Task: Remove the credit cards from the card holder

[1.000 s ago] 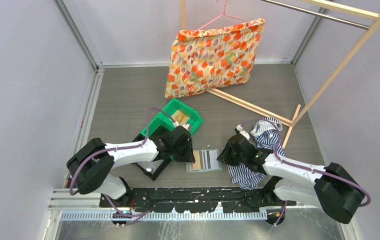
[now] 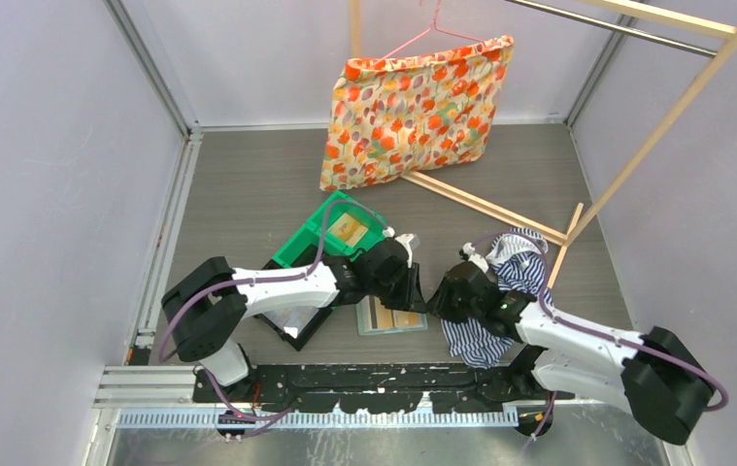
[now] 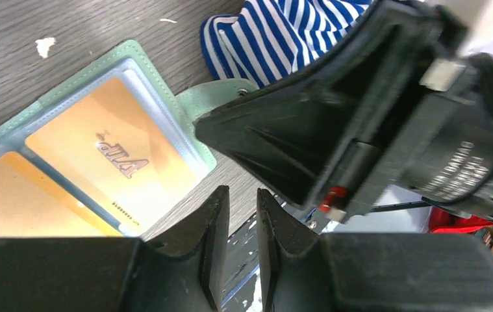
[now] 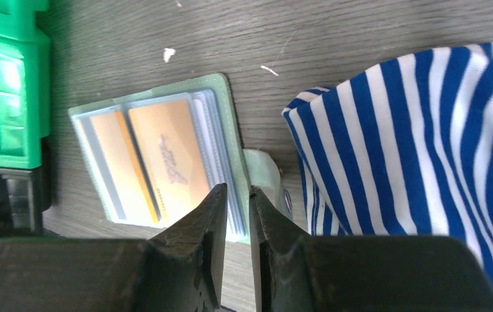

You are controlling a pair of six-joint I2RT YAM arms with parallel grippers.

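Note:
The card holder (image 2: 376, 328) lies spread flat on the table, with a pale green border and clear pockets. Orange-tan cards (image 3: 110, 153) sit in its pockets in both wrist views. A snap tab (image 4: 261, 168) sticks out from its right side. Over that right part hangs my left gripper, its fingers slightly apart with nothing between them. My right gripper is at the right edge by the tab, its narrow gap also empty. Whether its fingertips touch the holder I cannot tell. In the top view both hands nearly meet and cover part of the holder.
A green bin (image 2: 303, 240) with a tan piece inside stands behind left, and a black tray (image 2: 304, 335) lies left of the holder. A striped cloth (image 4: 386, 143) lies close on the right. A wooden rack (image 2: 485, 206) with a flowered bag stands behind.
My left gripper has moved right across the holder, close to the right one. The holder's right part, pale grey before, now shows orange-tan. The right arm has shifted only slightly.

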